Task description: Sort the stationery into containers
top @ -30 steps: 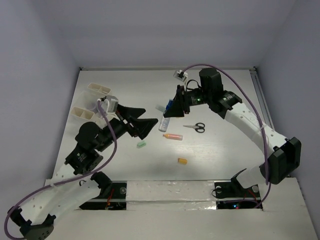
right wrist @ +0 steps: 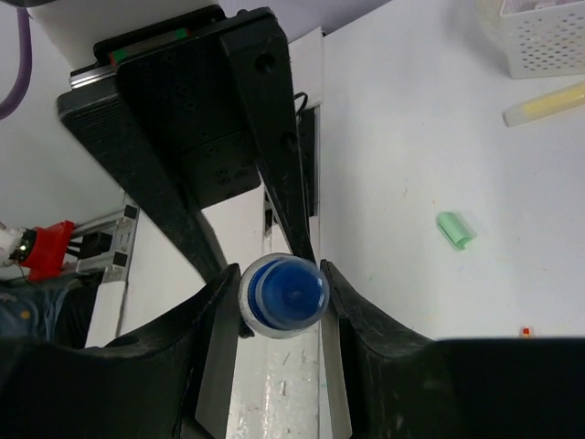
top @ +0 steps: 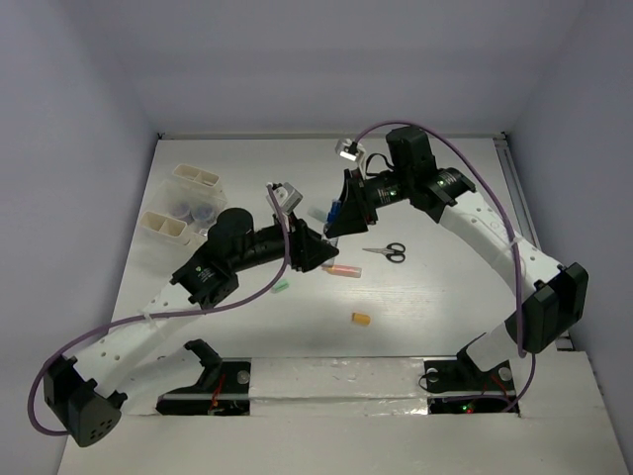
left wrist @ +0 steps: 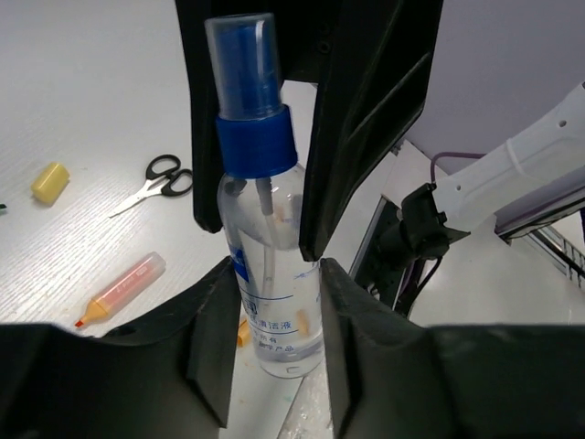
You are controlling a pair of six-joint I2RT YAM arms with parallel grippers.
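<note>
A clear bottle with blue top (left wrist: 274,274) hangs upright between both grippers above the table's middle. My left gripper has its fingers around the lower body; whether they press on it I cannot tell. My right gripper (top: 338,223) has its fingers round the upper body, below or beside the blue collar. Scissors (top: 391,251), a pink glue-like tube (top: 343,270), a green piece (top: 280,285) and an orange piece (top: 361,319) lie on the table. Pale containers (top: 170,225) stand at the left.
A yellow tube (right wrist: 539,105) lies near a white perforated basket (right wrist: 539,46). The table's front middle and right are mostly clear, and walls surround the back and sides.
My left gripper has moved right and up to the bottle held at my right gripper, which has shifted only slightly.
</note>
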